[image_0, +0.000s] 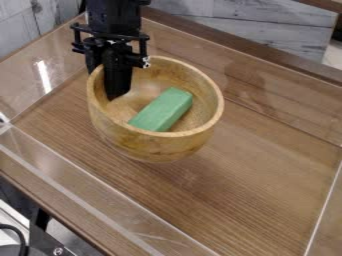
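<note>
A wooden bowl (187, 140) with a green rectangular block (164, 109) inside it is at the upper middle of the camera view, tilted a little toward the viewer. My black gripper (107, 66) comes from the top and is shut on the bowl's left rim. Its fingertips are partly hidden at the rim.
The wooden table (241, 200) is clear to the right and in front of the bowl. A pale grey plank backdrop stands behind it. A black cable (11, 230) shows at the lower left, off the table's edge.
</note>
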